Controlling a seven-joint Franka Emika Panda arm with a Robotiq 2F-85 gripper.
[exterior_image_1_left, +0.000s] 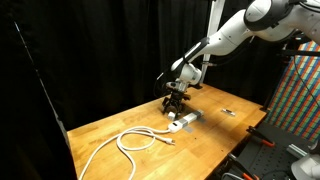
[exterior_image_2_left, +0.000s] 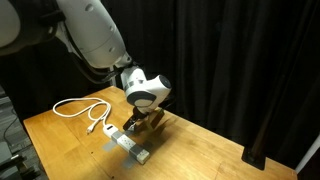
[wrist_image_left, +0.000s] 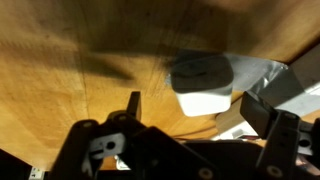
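A small white block (wrist_image_left: 205, 103) with a dark grey upper part lies in the gap between my fingers in the wrist view, nearer the right one. My gripper is open, one finger to each side of the block, and no contact shows. From the outside, the gripper (exterior_image_1_left: 174, 107) points down close above the wooden table, just behind a white power strip (exterior_image_1_left: 183, 122). In the second exterior view the same strip (exterior_image_2_left: 130, 145) lies in front of the gripper (exterior_image_2_left: 138, 120); the block is hard to make out there.
A white cord (exterior_image_1_left: 125, 145) loops over the table left of the strip. Grey patches lie around the strip (wrist_image_left: 295, 92), which passes close to my right finger. A small light object (exterior_image_1_left: 229, 112) lies to the right. Black curtains (exterior_image_1_left: 80, 60) stand behind; the table's left part has the white cord on it.
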